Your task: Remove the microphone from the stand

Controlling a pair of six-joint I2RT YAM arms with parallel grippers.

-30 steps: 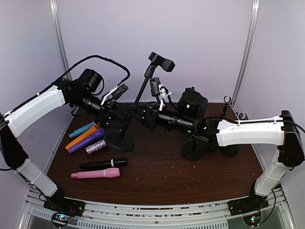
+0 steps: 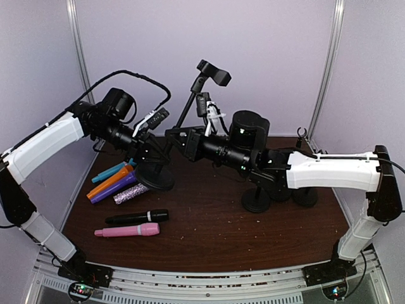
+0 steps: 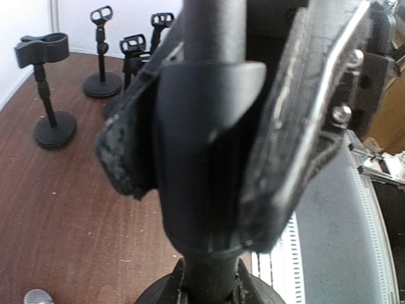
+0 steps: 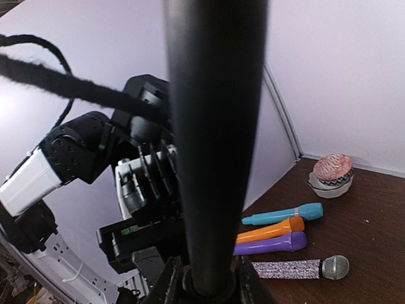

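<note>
A tall black stand hangs raised and tilted between my arms, its holder head [image 2: 212, 73] at the top and round base [image 2: 155, 178] low. My left gripper [image 2: 158, 152] is shut on the pole near the base; in the left wrist view black fingers [image 3: 285, 164] flank the pole [image 3: 202, 145]. My right gripper [image 2: 180, 140] is shut on the pole just above, and the pole [image 4: 215, 126] fills the middle of the right wrist view. I see no microphone in the holder.
Loose microphones in blue [image 2: 111, 171], orange, purple, glitter, black and pink [image 2: 126, 231] lie at the table's left. Other stands [image 2: 255, 200] stand at the right. Two bowls [image 4: 331, 174] show in the right wrist view. The front middle of the table [image 2: 234, 240] is clear.
Both grippers and the held stand have risen slightly, with the stand's top shifting a little up and left.
</note>
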